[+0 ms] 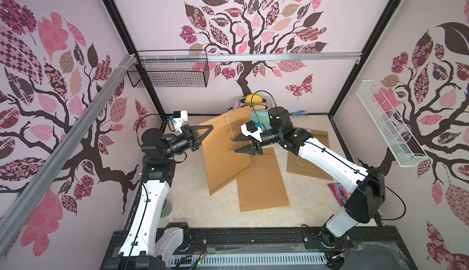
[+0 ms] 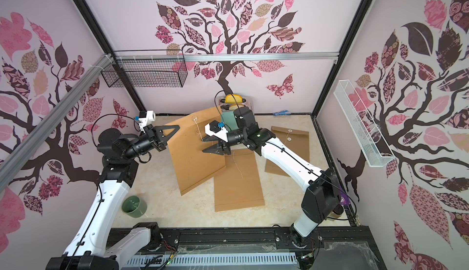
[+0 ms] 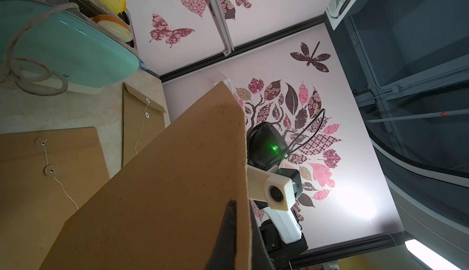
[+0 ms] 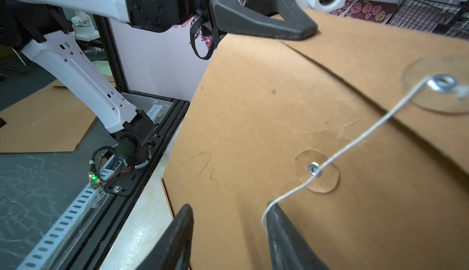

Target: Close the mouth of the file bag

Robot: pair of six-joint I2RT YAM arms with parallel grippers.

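Observation:
A tan file bag [image 1: 225, 167] is held upright at its edge by my left gripper [image 1: 207, 131], which is shut on it. Its flap, two button discs and white string [image 4: 366, 133] face my right gripper, whose part-open fingers are beside the bag's face. The string runs from the flap's disc across the lower disc and bends round the tip of one right finger.
A second bag [image 1: 263, 187] lies flat beneath, a third [image 2: 288, 157] at the right. A mint toaster [image 3: 73, 50] stands at the back, a green cup [image 2: 134, 206] at front left. Wire baskets hang on both sides.

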